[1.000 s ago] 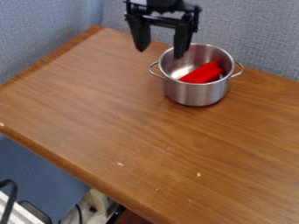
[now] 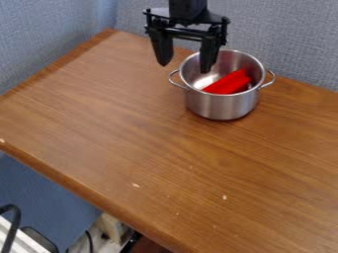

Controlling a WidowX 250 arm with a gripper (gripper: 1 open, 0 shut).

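Note:
My black gripper (image 2: 185, 51) hangs above the table at the upper middle, its two fingers wide apart and empty, the right one over the left part of a steel pot (image 2: 218, 104). The pot stands upright with a handle on each side. A red elongated object (image 2: 231, 81) lies inside it.
The wooden table (image 2: 106, 128) is clear on the left and in front. Grey-blue padded walls (image 2: 291, 40) rise behind and at the left. Cables and other items lie below the table's edge at the lower left.
My gripper has come down slightly from its higher position of a second ago, still open. The pot and red object have not visibly moved.

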